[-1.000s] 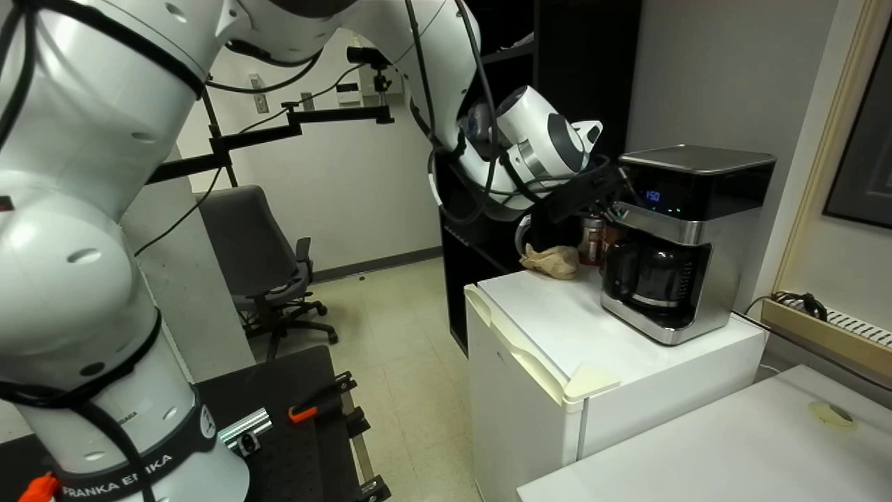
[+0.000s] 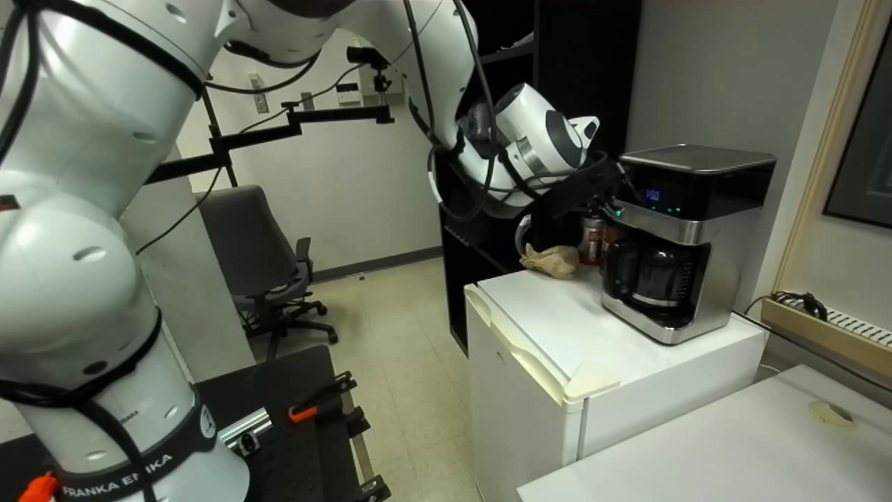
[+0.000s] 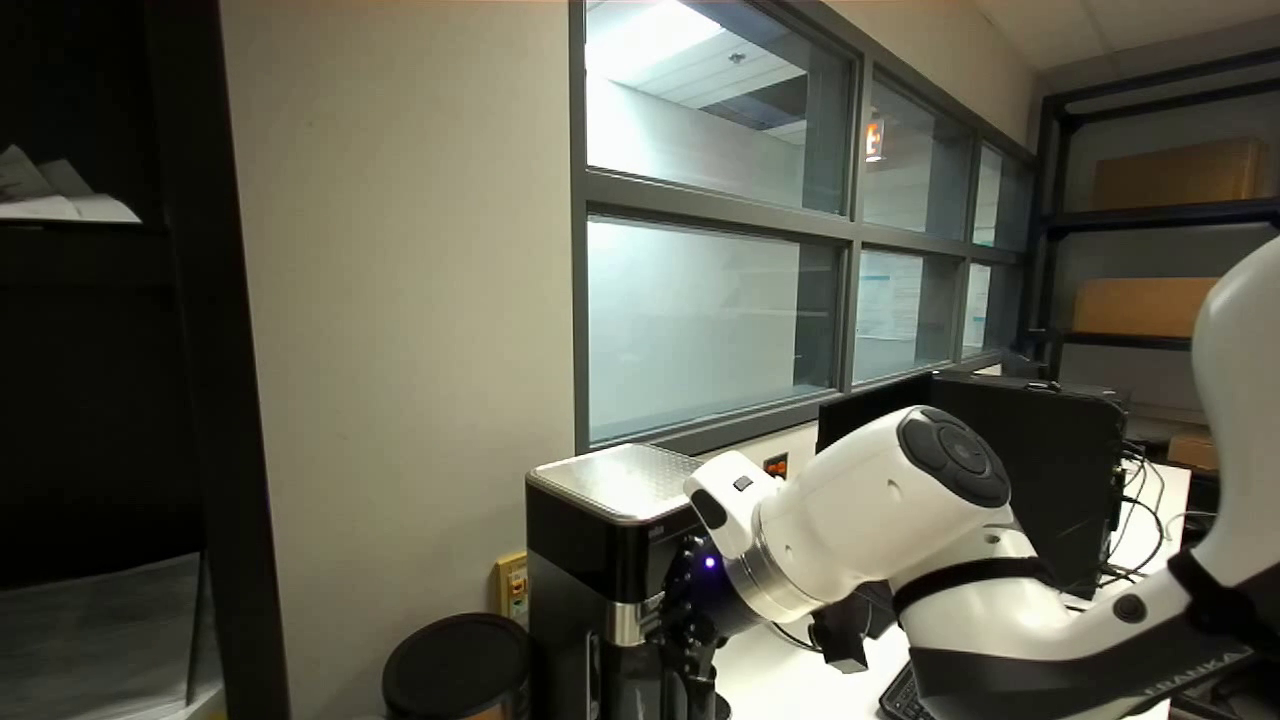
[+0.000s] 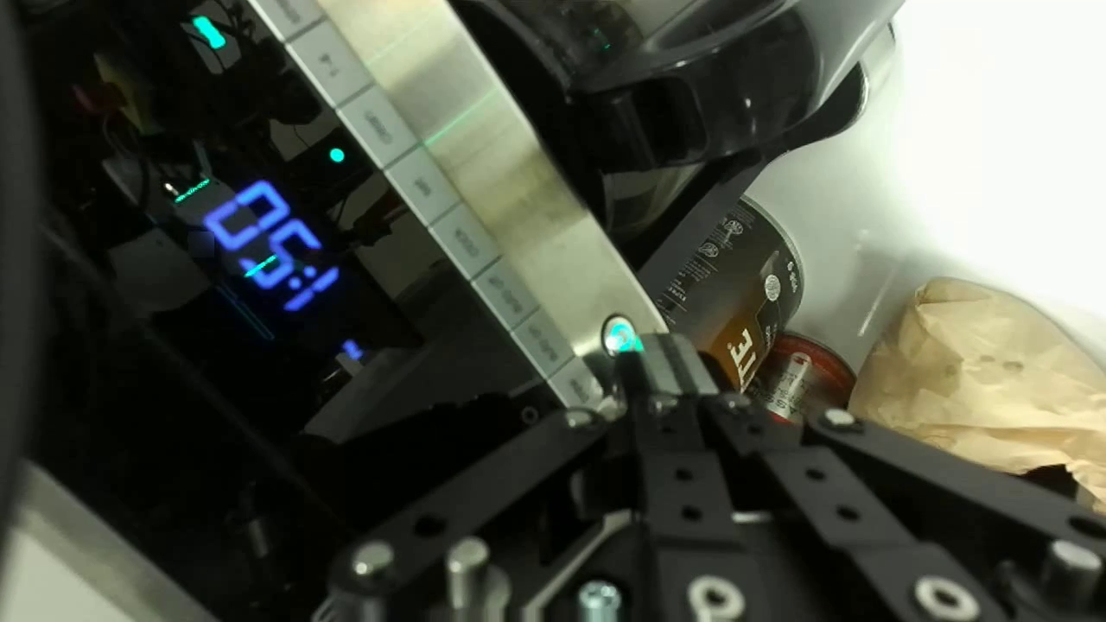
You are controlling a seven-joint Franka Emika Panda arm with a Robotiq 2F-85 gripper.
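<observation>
A coffee maker [image 2: 702,196] with a silver front band and a lit blue clock display [image 4: 271,244] stands on the white fridge top. My gripper is shut, with nothing visible between its fingers. In the wrist view its fingertips are right at a round button [image 4: 619,336] at the end of the silver band; the button glows green and is partly covered. Whether they touch it, I cannot tell. Below the band sits the dark glass carafe [image 2: 660,272]. In exterior view 2 the hand [image 3: 693,588] is against the machine's front, fingertips hard to make out.
Beside the machine are a dark can [image 4: 738,275], a red can [image 4: 804,375] and a crumpled brown paper bag [image 4: 995,383]. The fridge top [image 2: 543,314] is clear toward its front edge. A black-lidded container [image 3: 458,660] is close by in exterior view 2.
My hand has shifted only very slightly at the machine's front. A green glow now shows by the fingertips, not evident a second ago. The coffee maker has stayed put.
</observation>
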